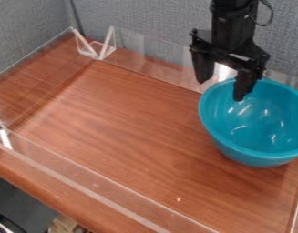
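My black gripper (221,75) hangs open above the back-left part of a large turquoise bowl (252,134) at the right of the wooden table. One finger is over the bowl's back rim, the other just left of it. I see nothing held between them; a pale shape shows behind, too unclear to name.
The wooden table (102,127) is bare on its left and middle. A clear wire-like holder (95,44) stands at the back left corner. Clear strips edge the table, with grey padded walls behind and to the left.
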